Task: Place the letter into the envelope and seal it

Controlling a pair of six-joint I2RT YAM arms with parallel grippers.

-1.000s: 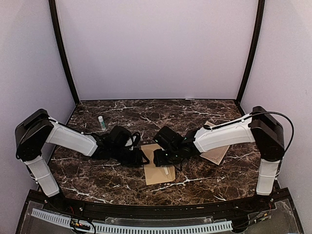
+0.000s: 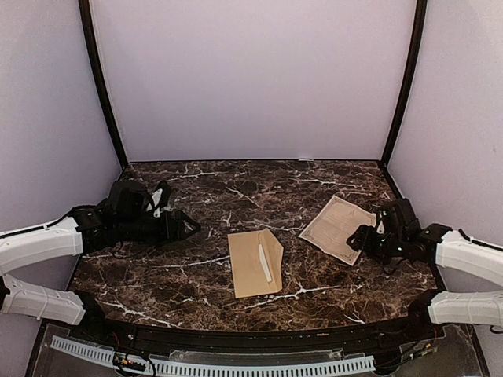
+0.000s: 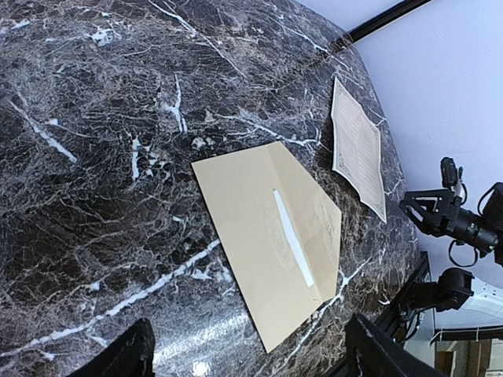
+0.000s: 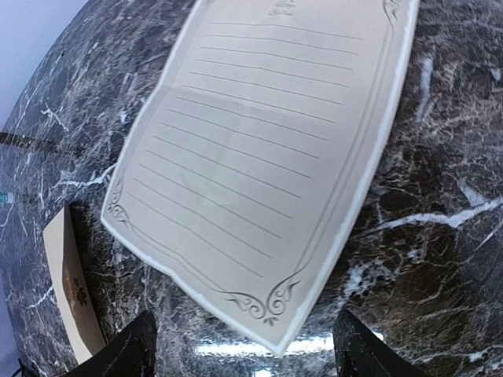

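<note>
The tan envelope (image 2: 245, 267) lies flat on the table, its flap (image 2: 273, 259) folded out to the right. A narrow white strip (image 3: 293, 239) runs lengthwise on it near the flap. To its right rests the lined letter (image 4: 228, 149), flat with faint crease lines and an ornate border. My right gripper (image 2: 360, 238) is open over the letter's right part, nothing between its fingers. My left gripper (image 2: 190, 228) stands open and empty, to the left of the envelope.
Dark marbled table (image 2: 212, 184) is mostly clear along the back and between envelope and letter. Walls stand at both sides and behind. A black edge (image 2: 259, 340) runs along the front.
Both arms have drawn apart from over the envelope, left arm leftward, right arm rightward over the letter. The envelope's flap is now uncovered. A small bottle at the back left is now mostly hidden.
</note>
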